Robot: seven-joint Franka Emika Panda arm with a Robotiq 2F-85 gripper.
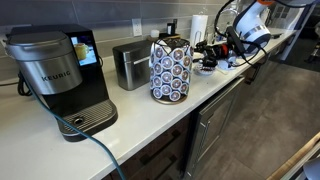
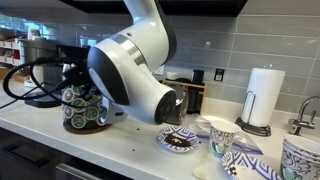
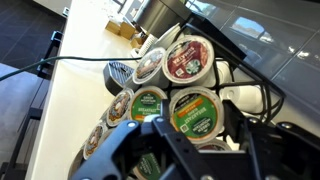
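Note:
A round rack of coffee pods [image 1: 170, 72] stands on the counter, its lids facing outward. In the exterior view from the other side, the arm partly covers the rack [image 2: 82, 118]. Seen from the wrist, a green-labelled coffee pod [image 3: 197, 114] lies between the dark fingers of my gripper, which is shut on it. The pod is still among its neighbours at the rack; whether it is clear of its slot cannot be told. A red-lidded pod [image 3: 188, 60] sits just beyond it. The arm screens the fingertips in the second exterior view.
A Keurig coffee maker [image 1: 62, 80] and a metal toaster-like box [image 1: 131, 64] stand beyond the rack. Toward the other end are a patterned plate [image 2: 178, 139], cups [image 2: 222, 136] and a paper towel roll [image 2: 262, 98]. A teal cable crosses the counter's front edge.

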